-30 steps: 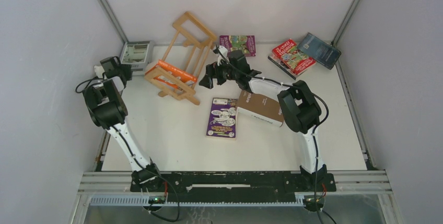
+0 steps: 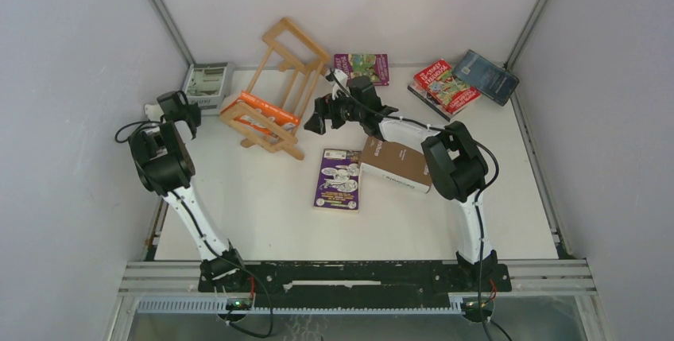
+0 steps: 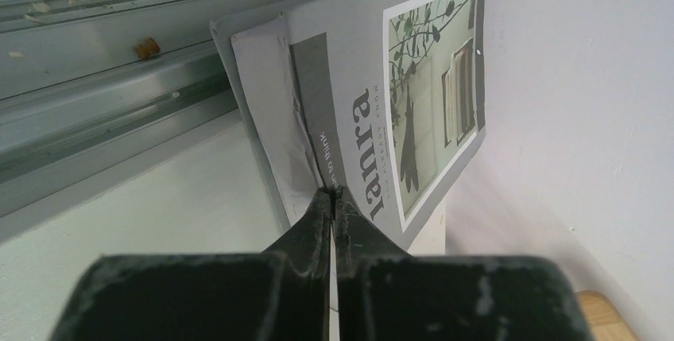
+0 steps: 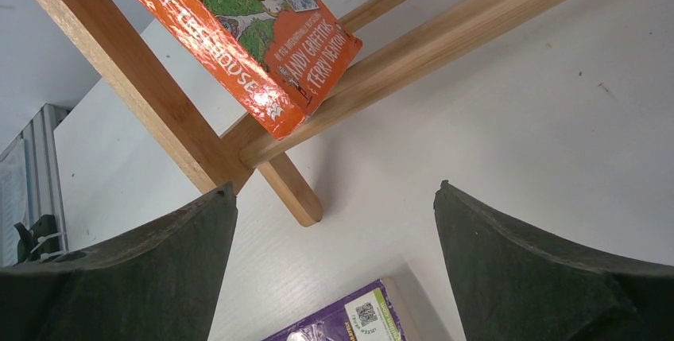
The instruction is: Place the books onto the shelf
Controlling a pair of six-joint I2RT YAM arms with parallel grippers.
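Observation:
A grey-white book lies at the back left; in the left wrist view its cover faces up, and my shut left gripper is at its near side, with nothing clearly between the fingertips. A wooden stand holds an orange book. My right gripper is open beside the stand, above the table. A purple book and a brown book lie in front. A magenta book lies at the back.
A red book and a dark blue book lie piled at the back right, against the metal rail. The front of the table is otherwise clear.
My left gripper has shifted very slightly toward the front over the last second. The right arm and the books look unchanged.

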